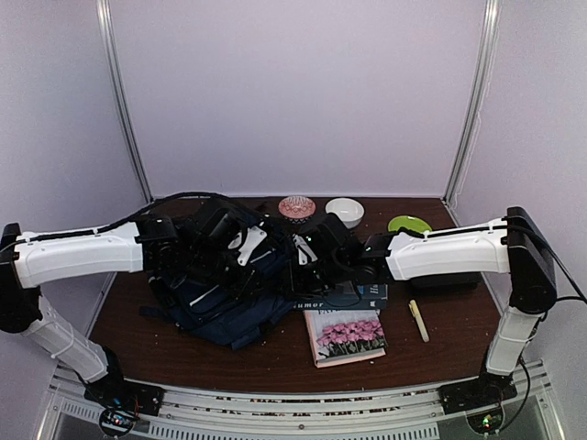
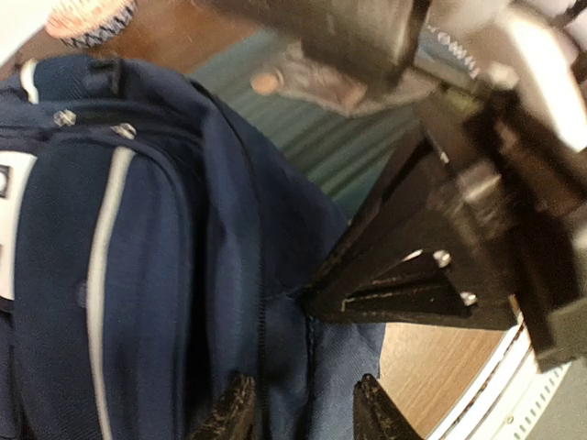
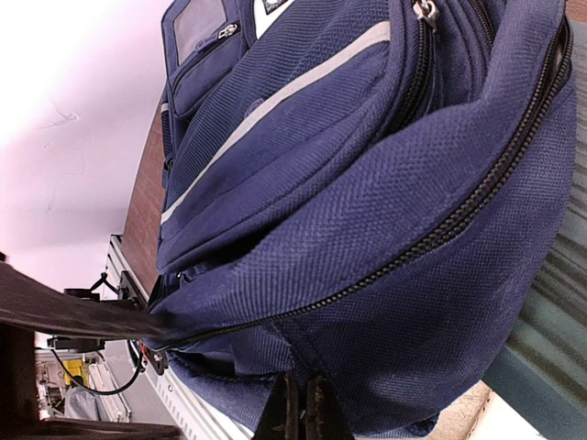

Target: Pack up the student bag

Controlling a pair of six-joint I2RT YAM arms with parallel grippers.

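Note:
The navy backpack lies on the left of the table under both arms, with zipper and grey strips showing. My left gripper is open just over the bag's side by a zipper, near the right gripper. My right gripper is shut at the bag's fabric near the zipper; whether any cloth is between its tips cannot be seen. In the top view both grippers are mostly hidden by the wrists.
Books lie right of the bag, a yellow marker farther right. A patterned bowl, white bowl and green plate stand at the back. A black object is partly hidden by the right arm.

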